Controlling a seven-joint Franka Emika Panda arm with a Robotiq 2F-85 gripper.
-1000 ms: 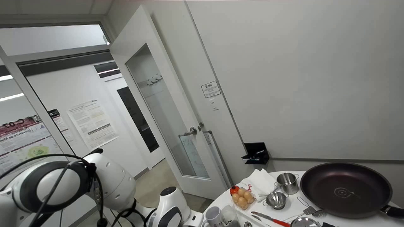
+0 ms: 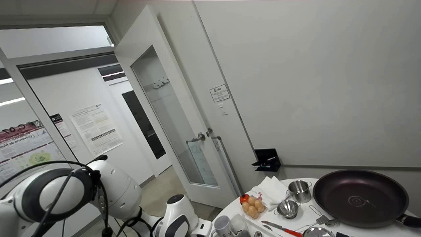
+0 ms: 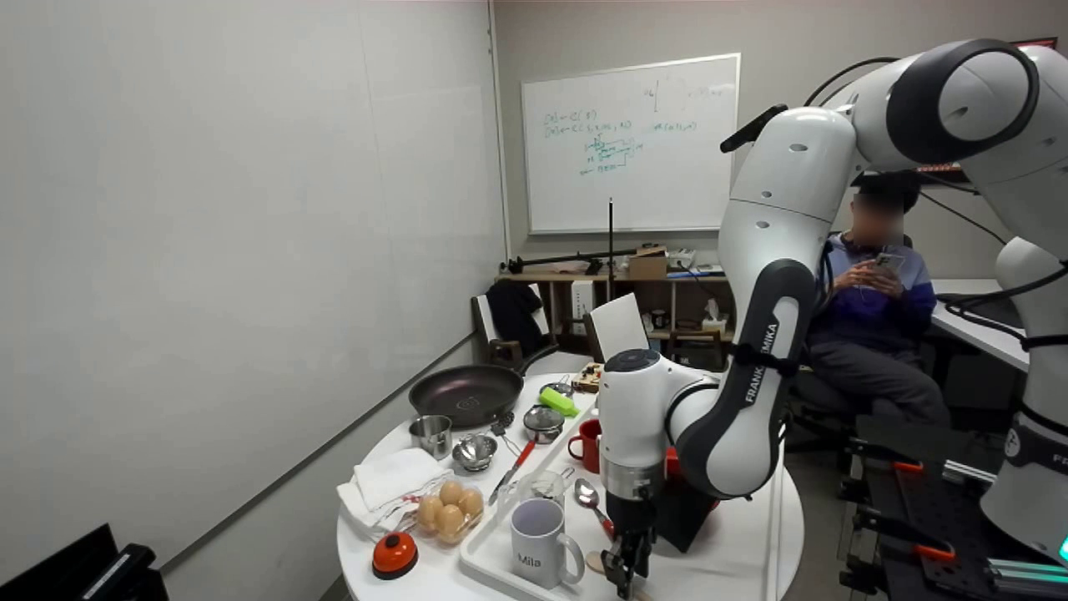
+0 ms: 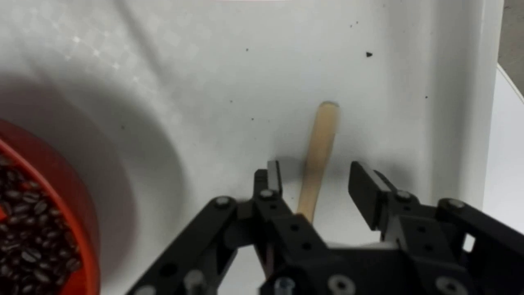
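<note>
A thin wooden stick (image 4: 320,142), perhaps a utensil's handle, lies on the white tray (image 4: 196,29). In the wrist view its upper end is rounded, and its lower part disappears behind my gripper. The fingers are part open, one finger on each side of the stick, with gaps left and right of it. In exterior view 2 my gripper (image 3: 626,579) points down, low over the tray's near part. Next to it shows a round tan piece (image 3: 596,561); whether it belongs to the stick I cannot tell. Exterior view 1 leaves the fingers out of frame.
A red container of coffee beans (image 4: 37,236) stands left in the wrist view. Beside my gripper are a Mila mug (image 3: 541,546) and a spoon (image 3: 592,501). Eggs (image 3: 450,511), a knife (image 3: 512,471) and a pan (image 3: 465,394) lie beyond the tray.
</note>
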